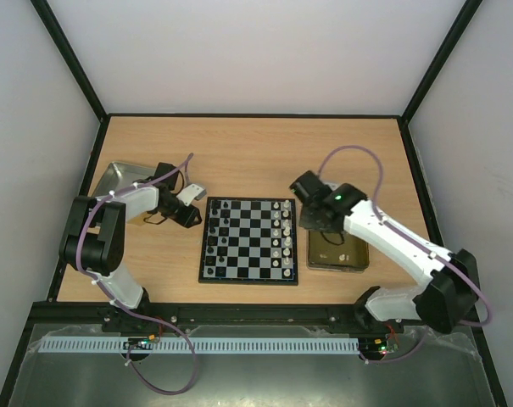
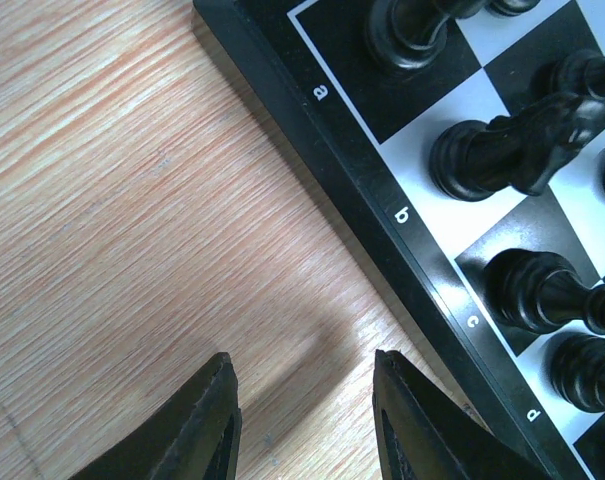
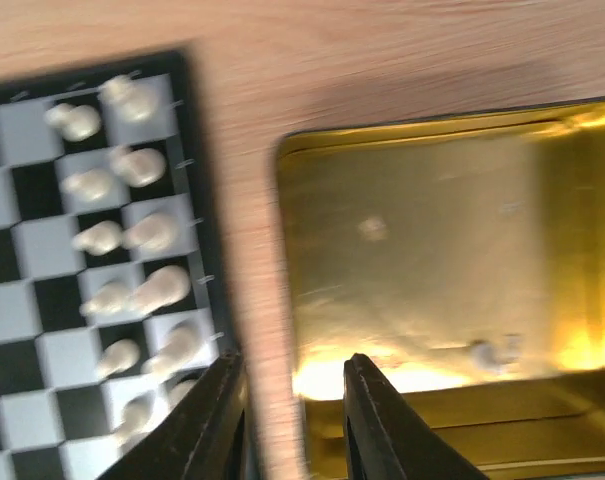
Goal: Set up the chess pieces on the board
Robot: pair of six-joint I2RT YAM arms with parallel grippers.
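Observation:
The chessboard lies mid-table, dark pieces along its left side, white pieces along its right. My left gripper hangs beside the board's left edge, fingers apart with nothing between, facing black pieces such as a knight. My right gripper is over the gap between the board and the gold tray, fingers apart and empty; its view is blurred. White pieces show on the board in that view; a few small indistinct objects sit in the tray.
A silver tray lies at the far left, partly behind my left arm. The back of the table is clear. Side walls bound the table.

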